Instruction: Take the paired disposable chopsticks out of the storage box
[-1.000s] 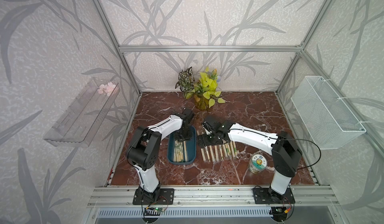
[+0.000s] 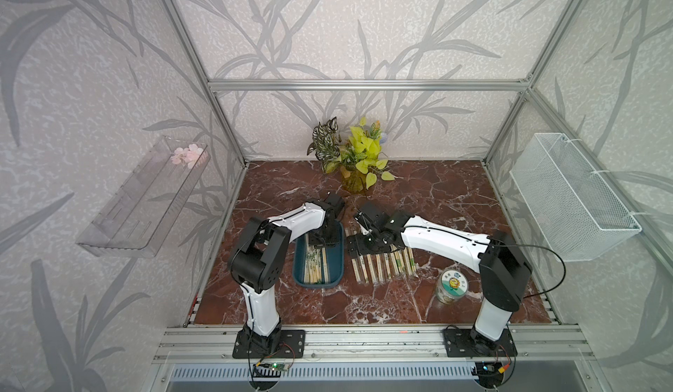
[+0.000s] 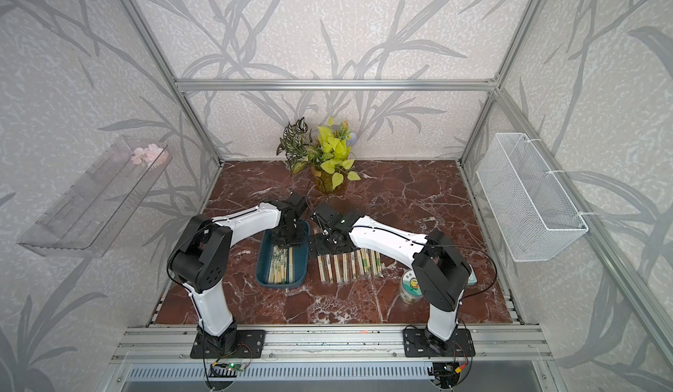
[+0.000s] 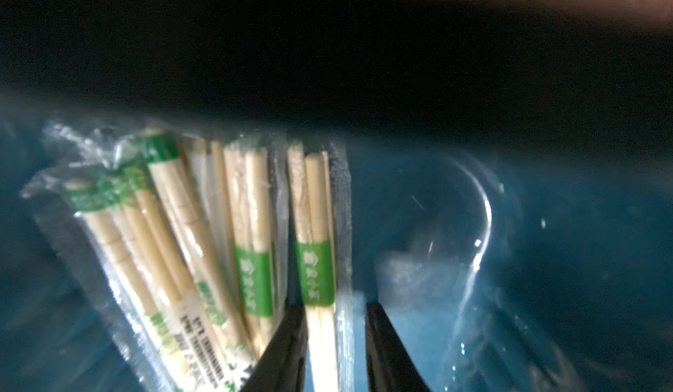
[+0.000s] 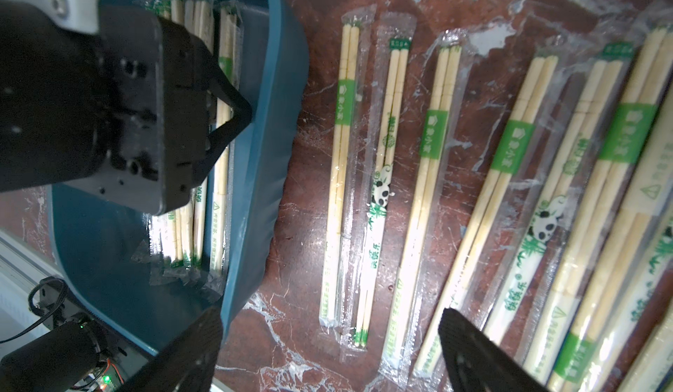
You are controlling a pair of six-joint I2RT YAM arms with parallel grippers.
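Note:
Wrapped chopstick pairs lie in the blue storage box [image 2: 298, 265]. In the left wrist view my left gripper is open down inside the box, its fingertips either side of the rightmost pair [image 4: 315, 223], with more pairs [image 4: 256, 202] bunched to its left. The right wrist view shows it from the side over the box. My right gripper is open, right of the box above a row of wrapped pairs [image 5: 431, 181] lying on the marble table.
A round container [image 2: 452, 286] sits at front right. A potted plant [image 2: 357, 153] stands at the back. A clear tray [image 2: 140, 195] and white mesh basket [image 2: 575, 195] hang on the side walls. The table behind the arms is mostly clear.
My left arm has shifted slightly right and toward the front over the box. The right arm looks almost unchanged.

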